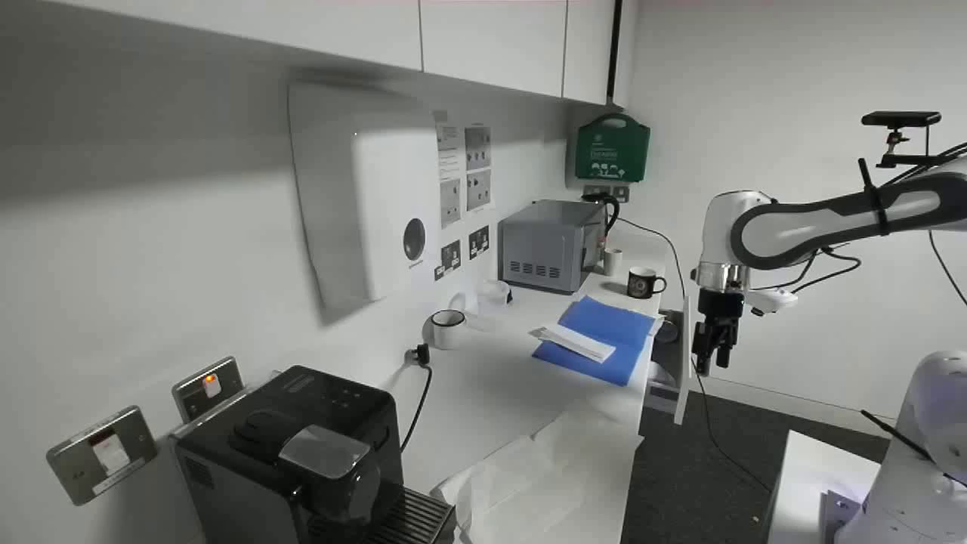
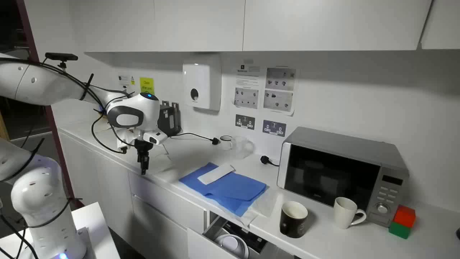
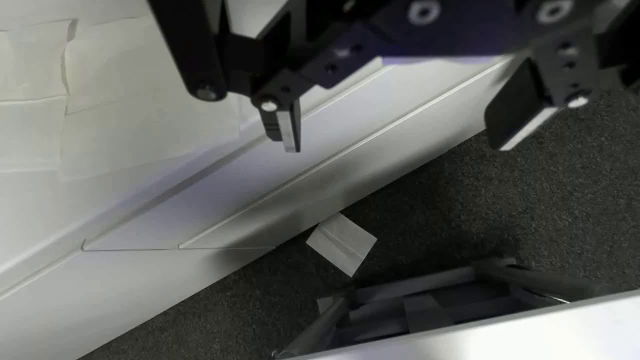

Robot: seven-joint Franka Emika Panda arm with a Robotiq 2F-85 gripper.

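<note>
My gripper is open, its two black fingers spread wide with nothing between them. It hangs pointing down at the front edge of the counter, as the second exterior view shows the gripper (image 2: 143, 172) to the left of a blue cloth (image 2: 224, 183). A folded white paper strip (image 2: 215, 173) lies on that cloth. Closer to the front edge stand a black mug (image 2: 293, 219) and a white mug (image 2: 346, 212). Below the counter a drawer (image 2: 230, 239) is pulled out, with white dishes inside. Beneath the fingers, the wrist view has closed cabinet fronts (image 3: 288, 180) and dark floor.
A microwave (image 2: 336, 172) sits against the wall, with red and green blocks (image 2: 402, 221) beside it. A coffee machine (image 1: 299, 453) occupies the counter's other end. White paper sheets (image 1: 544, 480) cover part of the worktop. Another mug (image 1: 448, 329) stands near the wall.
</note>
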